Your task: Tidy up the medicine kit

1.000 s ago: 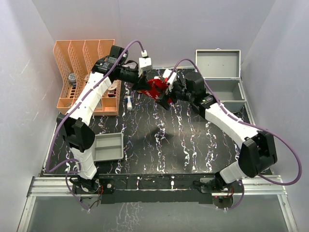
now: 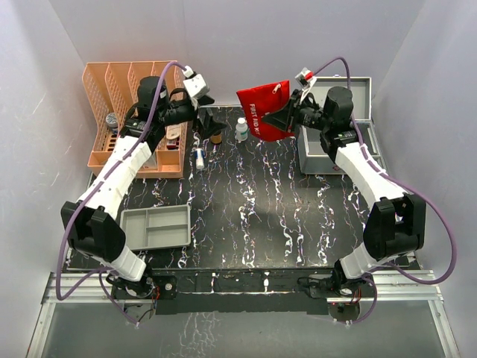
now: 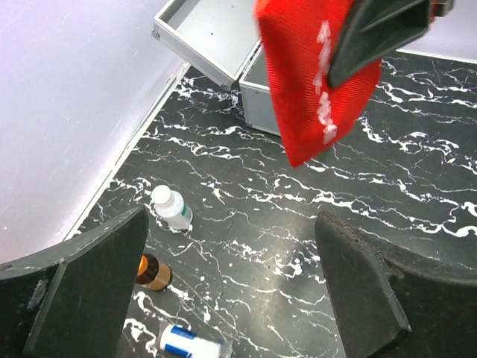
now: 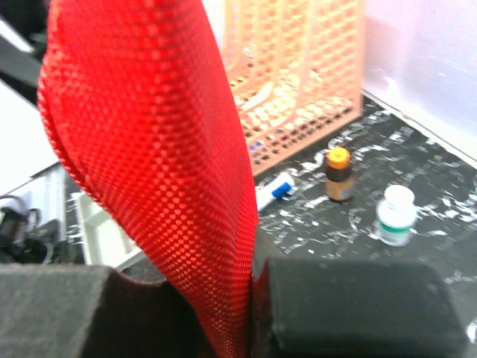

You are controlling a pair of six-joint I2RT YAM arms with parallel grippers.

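Note:
A red first aid kit pouch [image 2: 262, 110] hangs above the back of the table, with my right gripper [image 2: 279, 121] shut on its right edge. In the right wrist view the red fabric [image 4: 156, 134] rises from between the fingers and fills much of the left. My left gripper [image 2: 203, 125] is open and empty, to the left of the pouch. The left wrist view shows its two fingers [image 3: 82, 287] wide apart. A grey box [image 2: 320, 158] with its lid [image 2: 339, 93] raised stands at the back right, partly hidden by my right arm.
An orange rack [image 2: 168, 170] with compartments stands at the back left. Between it and the box are a white bottle [image 3: 172, 207], a brown bottle [image 3: 155, 273] and a blue-and-white tube [image 3: 186, 341]. A grey divided tray [image 2: 156, 237] lies front left. The table's middle is clear.
My left gripper has let go of the pouch and drawn away to the left. The right gripper has carried the pouch right, towards the grey box, and its front lettering now shows.

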